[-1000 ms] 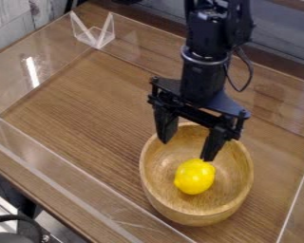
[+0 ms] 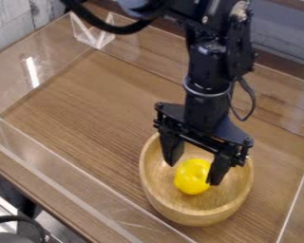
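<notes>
My black gripper (image 2: 197, 150) is open, its two fingers spread over a light wooden bowl (image 2: 198, 208) in the lower right. Inside the bowl a yellow object (image 2: 193, 179) sits just below and between the fingertips. The arm reaches down from the top of the view and hides part of the bowl's back.
The wooden table (image 2: 79, 114) is largely clear to the left and behind. A small clear plastic item (image 2: 99, 21) is at the back left. Dark items lie at the left edge.
The gripper has moved down and slightly forward into the bowl, closer to the yellow object. The bowl and yellow object look unmoved.
</notes>
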